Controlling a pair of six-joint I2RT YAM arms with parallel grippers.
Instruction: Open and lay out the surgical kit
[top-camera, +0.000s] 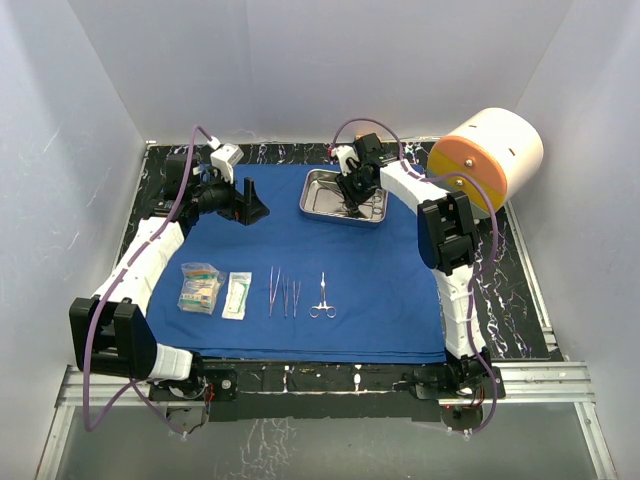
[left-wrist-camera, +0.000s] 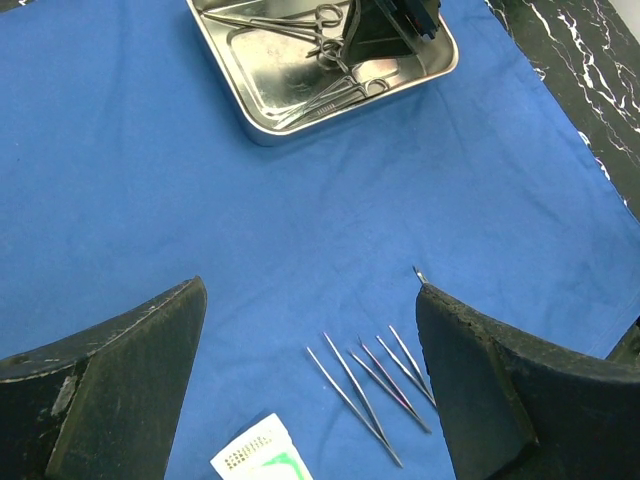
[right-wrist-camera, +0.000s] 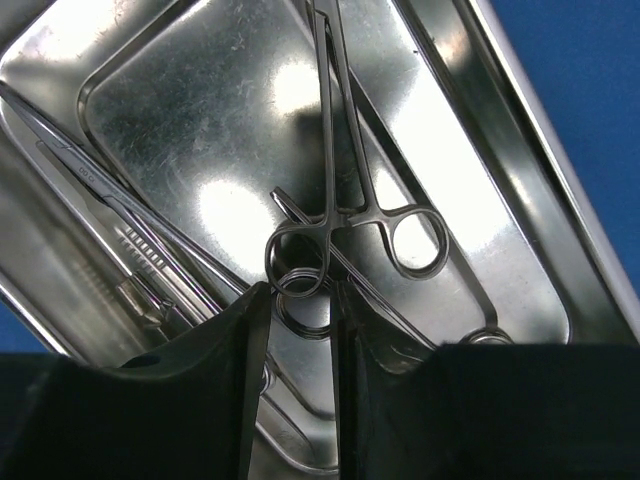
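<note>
A steel tray (top-camera: 317, 207) stands at the back of the blue cloth, holding several metal instruments. My right gripper reaches down into it, its fingers parted by a narrow gap. Just ahead of the fingertips, finger rings of a clamp (right-wrist-camera: 335, 150) overlap the ring of another instrument; whether the fingers touch them I cannot tell. A pair of scissors (right-wrist-camera: 110, 195) lies along the tray's side. On the cloth lie several tweezers-like pieces (top-camera: 274, 290) and a ring-handled clamp (top-camera: 322, 300). Left of the tray, above the cloth, my left gripper (top-camera: 258, 202) is open and empty.
A clear bag of packaged items (top-camera: 201, 288) and a white-and-green packet (top-camera: 237, 296) lie at the cloth's front left. A large cream and orange cylinder (top-camera: 490, 155) stands at the back right. Bare blue cloth (top-camera: 240, 240) spans the middle.
</note>
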